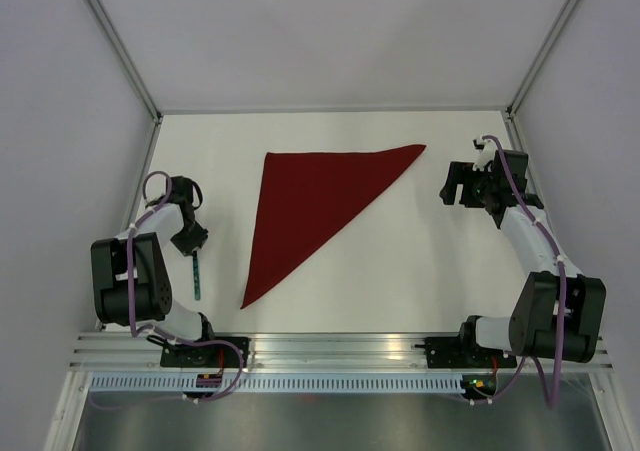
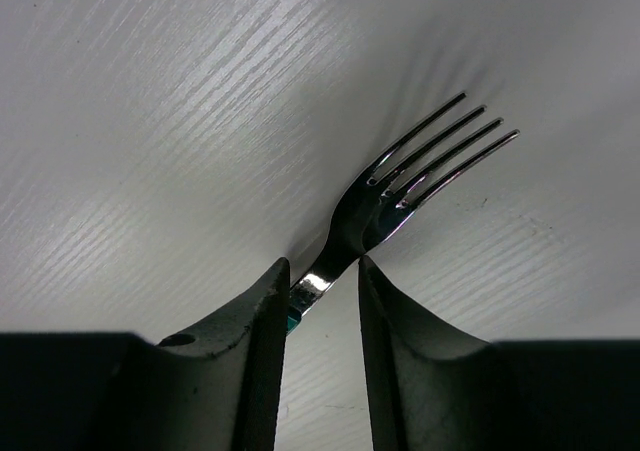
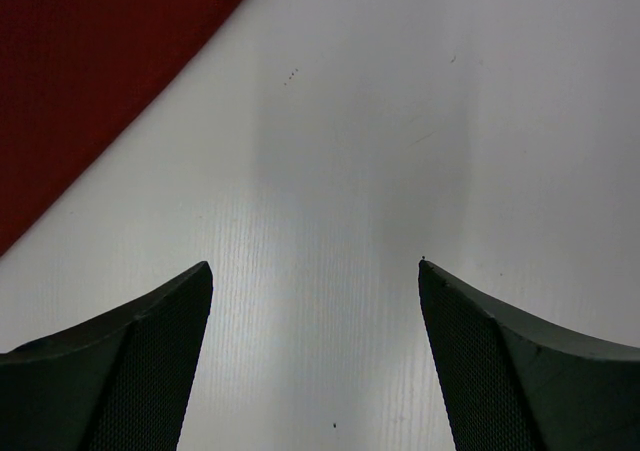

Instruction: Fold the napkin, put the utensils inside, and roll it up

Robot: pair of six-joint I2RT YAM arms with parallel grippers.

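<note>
A dark red napkin [image 1: 310,201], folded into a triangle, lies in the middle of the white table [image 1: 420,271]. A fork [image 2: 350,221] with a teal handle lies at the left; in the left wrist view its tines point up-right. My left gripper is over the fork, its fingers part open on either side near the neck; whether they touch it I cannot tell. My right gripper [image 1: 462,183] stands open at the right, above bare table beside the napkin's edge, with nothing between its fingers.
Walls and metal rails border the table. There is free table between the fork and napkin, behind the napkin, and across the front right.
</note>
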